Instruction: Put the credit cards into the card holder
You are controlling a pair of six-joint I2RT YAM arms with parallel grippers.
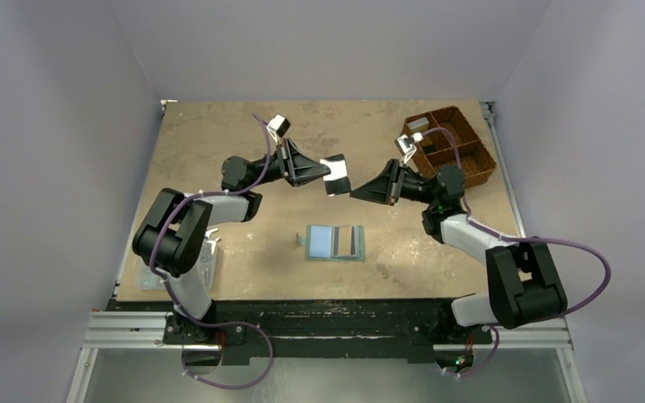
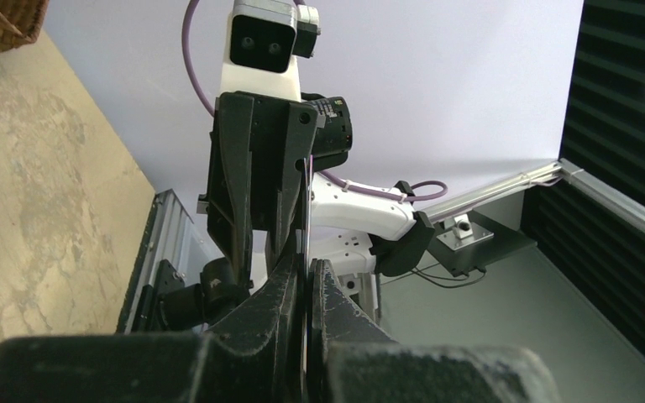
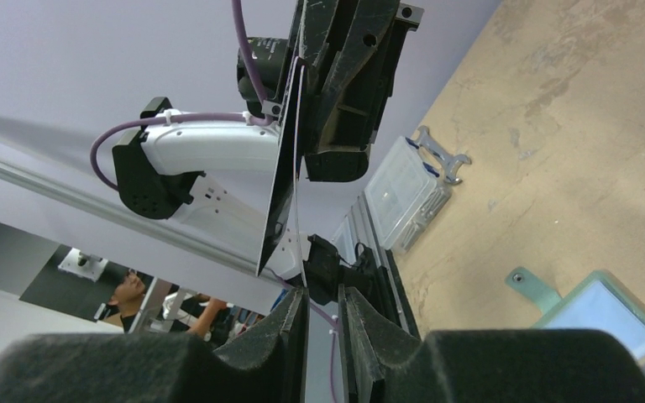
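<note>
My left gripper (image 1: 326,172) is shut on thin cards; in the top view a card (image 1: 334,166) shows white above and dark below, held above the table. Seen edge-on in the right wrist view are a dark card face (image 3: 280,185) and a pale card edge (image 3: 297,201), splayed apart at the bottom. My right gripper stands slightly open, its fingertips right by the pale card's lower corner; whether they touch cannot be told. The left wrist view shows the card edge (image 2: 308,210) between the left fingers. The card holder (image 1: 321,241) lies spread on the table below.
A brown divided basket (image 1: 475,159) stands at the back right, behind the right arm. A clear plastic box (image 3: 403,193) and a wrench (image 3: 441,155) sit at the left side. Table space around the holder is clear.
</note>
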